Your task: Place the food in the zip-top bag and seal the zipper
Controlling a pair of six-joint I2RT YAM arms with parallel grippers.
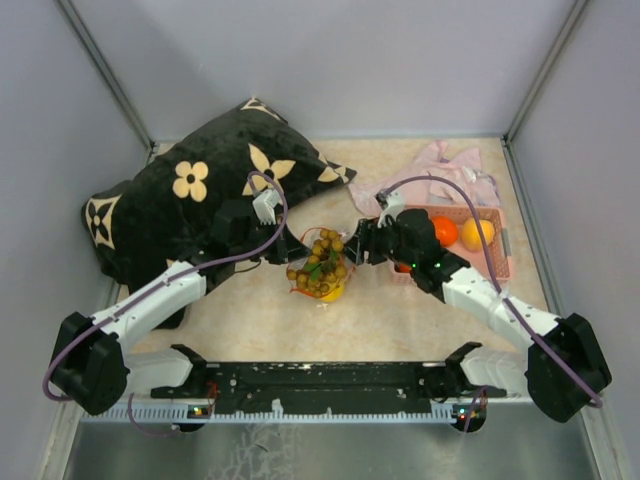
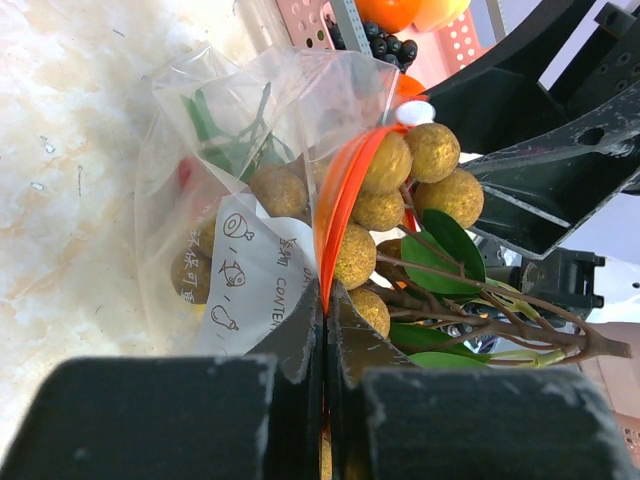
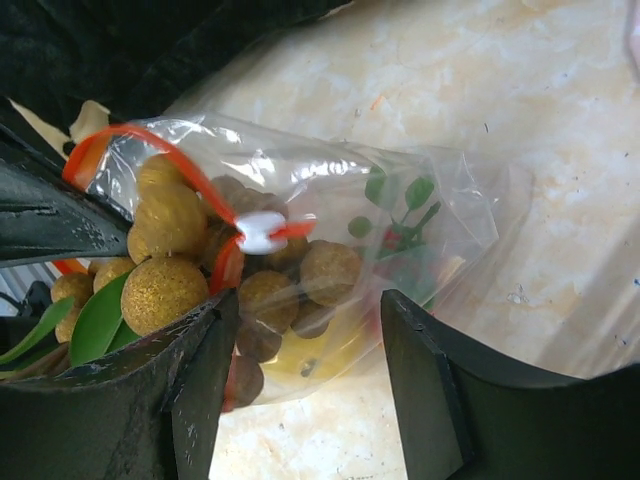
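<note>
The clear zip bag [image 1: 318, 268] with an orange zipper and white slider [image 3: 258, 232] holds round brown fruits [image 3: 165, 295] on a leafy branch, with some yellow underneath. My left gripper is shut on the bag's orange zipper edge at its left side; fruits and stems bulge over that edge. My right gripper [image 1: 358, 240] stands open at the bag's right side, its fingers near the clear plastic and slider.
A pink basket [image 1: 502, 262] with orange and yellow fruit and dark grapes stands at the right. A black cushion [image 1: 190, 170] fills the back left; pink plastic [image 1: 430, 165] lies at the back right. The front table is clear.
</note>
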